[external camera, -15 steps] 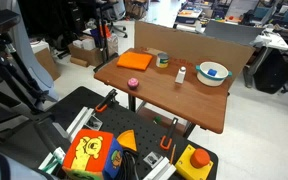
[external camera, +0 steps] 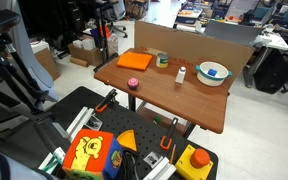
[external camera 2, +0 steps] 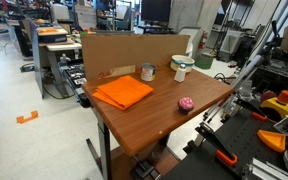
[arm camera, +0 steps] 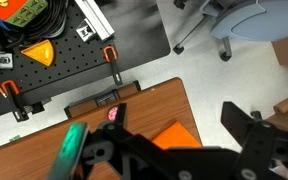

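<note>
In the wrist view my gripper stands open, its dark fingers far apart, and nothing is held between them. Below it is the wooden table (arm camera: 149,103). An orange cloth (arm camera: 174,136) shows through the gap, and a small pink round object (arm camera: 112,114) is near the left finger. On the table in the first exterior view are the pink object (external camera: 134,83), the orange cloth (external camera: 133,61), a can (external camera: 163,60), a white bottle (external camera: 179,75) and a white pot (external camera: 213,74) with something blue inside. The bottle and pot are not visible in the wrist view.
A cardboard screen (external camera 2: 134,51) stands behind the table. In front is a black perforated base (external camera: 134,125) with clamps, cables, a colourful box (external camera: 89,153), an orange wedge (external camera: 126,138) and a yellow block with a red knob (external camera: 195,160). The tabletop's front right is clear.
</note>
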